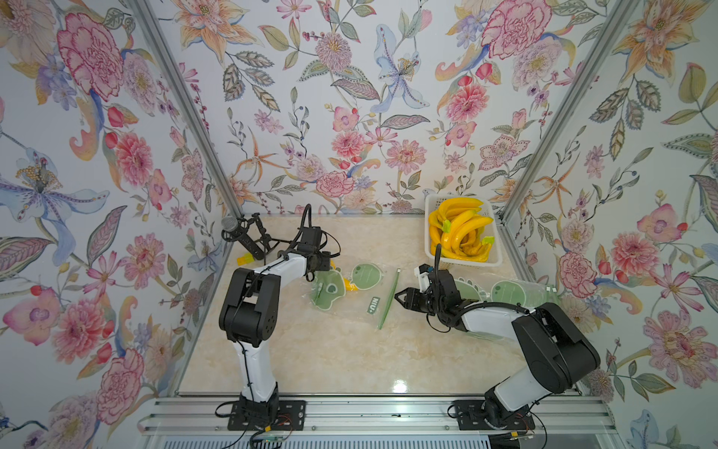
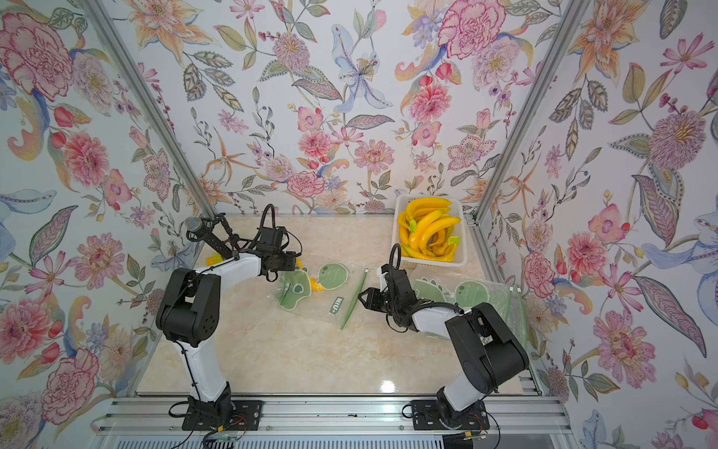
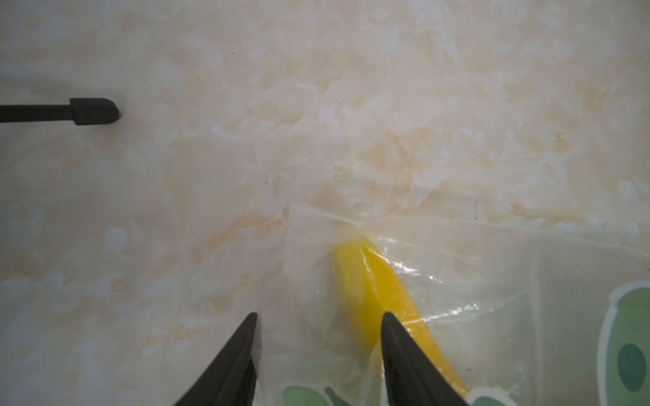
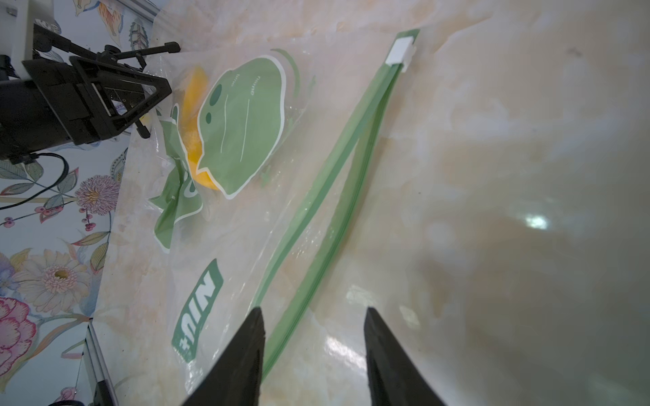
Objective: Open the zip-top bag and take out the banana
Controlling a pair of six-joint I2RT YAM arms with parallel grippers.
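Note:
A clear zip top bag with green prints lies in the middle of the table, a yellow banana inside it. My left gripper hangs over the bag's closed left end, above the banana, fingers apart with nothing seen held. My right gripper stands open at the bag's right end, just beside the green zip strip, which shows as two bands joined at a white slider.
A white basket full of bananas stands at the back right. Another printed bag lies under and beside my right arm. A black stand is at the back left. The front middle is clear.

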